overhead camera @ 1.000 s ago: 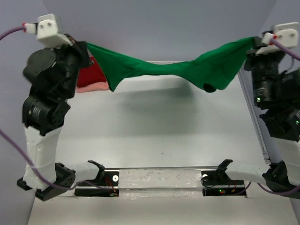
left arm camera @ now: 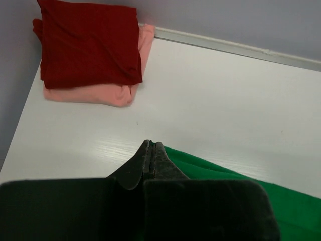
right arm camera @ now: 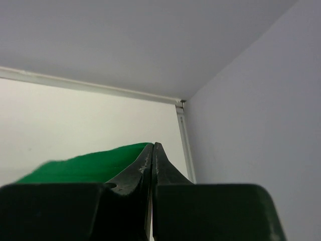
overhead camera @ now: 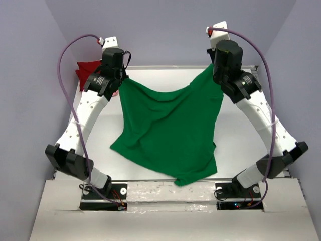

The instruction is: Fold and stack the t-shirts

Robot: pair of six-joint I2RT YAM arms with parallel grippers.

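Observation:
A green t-shirt [overhead camera: 170,123] hangs between my two grippers, its lower part spread on the white table toward the near edge. My left gripper [overhead camera: 125,77] is shut on one upper corner; in the left wrist view the green cloth [left arm camera: 200,163] comes out from its fingertips. At the other upper corner my right gripper [overhead camera: 211,61] is shut on the shirt, and the right wrist view shows the cloth [right arm camera: 100,163] running left from the tips. Creases run through the shirt's left side, and its top edge sags in the middle.
A dark red folded shirt [left arm camera: 90,45] lies on a pink folded one [left arm camera: 123,95] at the table's far left corner. Bare white table [overhead camera: 241,135] shows right of the green shirt. Walls close in the far side and both flanks.
The green shirt has come down from high up, and its lower part now lies on the table toward the near edge. Both grippers have lowered and moved closer together, still with the cloth.

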